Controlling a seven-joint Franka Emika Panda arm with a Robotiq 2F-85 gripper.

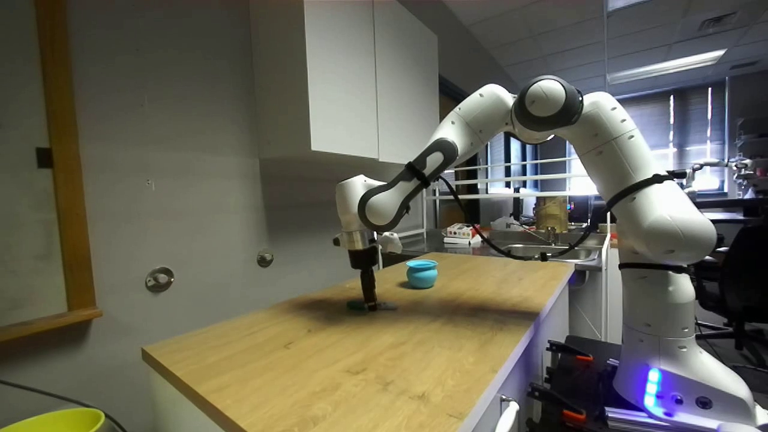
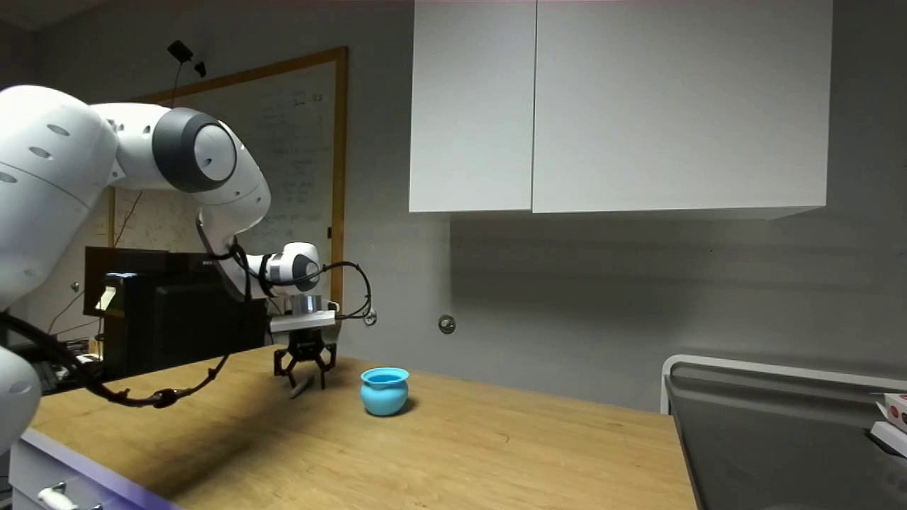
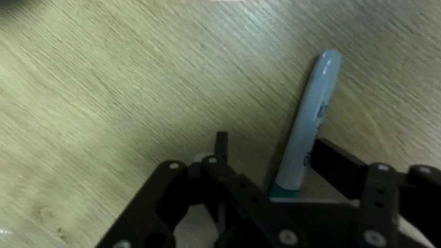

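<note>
A grey marker with a green cap point(image 3: 308, 124) lies flat on the wooden counter. In the wrist view my gripper is part open and straddles it. The right finger point(image 3: 337, 167) is close against the marker's side, while a gap of bare wood separates the left finger from it. Most of the green end is hidden under the gripper. From the first exterior view, the gripper point(image 1: 371, 306) reaches down to the counter at the marker point(image 1: 387, 306). A turquoise pot point(image 2: 384, 392) stands upright on the counter near the gripper point(image 2: 302, 387).
Bare wood covers most of the counter point(image 1: 345, 367). White wall cabinets point(image 2: 680, 110) hang above its back side. A dark sink area point(image 2: 782, 433) lies beyond one end, and a cable point(image 2: 119, 395) loops off the arm.
</note>
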